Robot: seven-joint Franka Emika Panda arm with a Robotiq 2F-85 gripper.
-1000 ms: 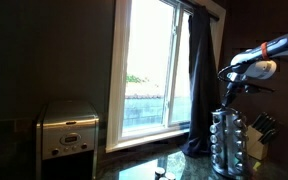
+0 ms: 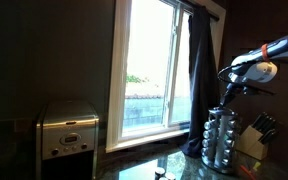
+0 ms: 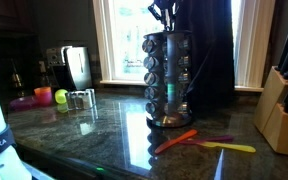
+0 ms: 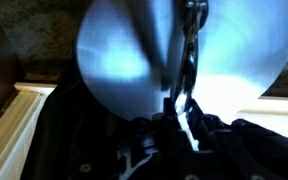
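A round, tiered spice rack (image 3: 168,85) stands upright on the dark counter, with metal-capped jars around its sides. At its top, my gripper (image 3: 166,20) points downward. Seen from above in the wrist view, the rack's round shiny top (image 4: 119,65) carries a thin metal handle (image 4: 191,55), and my gripper is shut on that handle. Dark fingers hide the handle's near end. In the first exterior view, the arm (image 2: 259,70) reaches in from the right over the rack (image 2: 220,140).
Red, purple and yellow utensils (image 3: 229,147) lie before the rack. A knife block (image 3: 282,112) stands close on the right, a dark curtain (image 3: 212,50) behind. Small shakers (image 3: 82,99) and a silver appliance (image 3: 72,67) are farther left. Counter between shakers and rack is clear.
The rack's jar columns sit slightly farther left than before in the first exterior view, so it appears shifted a little. My gripper stays at its top, with the wrist slightly changed in angle.
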